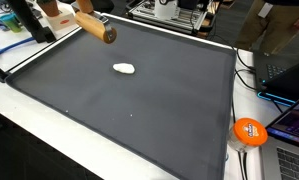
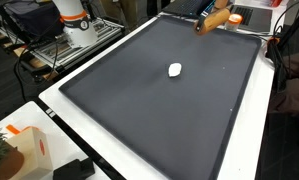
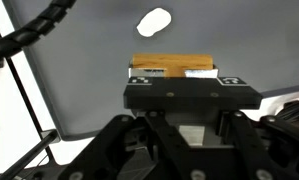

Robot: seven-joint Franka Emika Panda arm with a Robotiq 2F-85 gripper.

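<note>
An orange-brown, cylinder-like object (image 1: pixel 96 28) hangs above the far left part of the dark mat, tilted, with my gripper shut on it. In exterior view 2 the same object (image 2: pixel 213 20) shows near the far right edge of the mat. The wrist view shows part of the held object (image 3: pixel 154 61) just beyond the gripper's black front; the fingertips' contact is largely hidden. A small white oval piece (image 1: pixel 123 68) lies on the mat, apart from the gripper; it also shows in the wrist view as a white oval (image 3: pixel 154 22).
The dark grey mat (image 1: pixel 159 110) is otherwise bare, with wide free room. On the white table edge stands an orange-lidded jar (image 1: pixel 250 132), near laptops (image 1: pixel 289 160) and cables. A plant pot (image 2: pixel 4 155) sits at the near left in exterior view 2.
</note>
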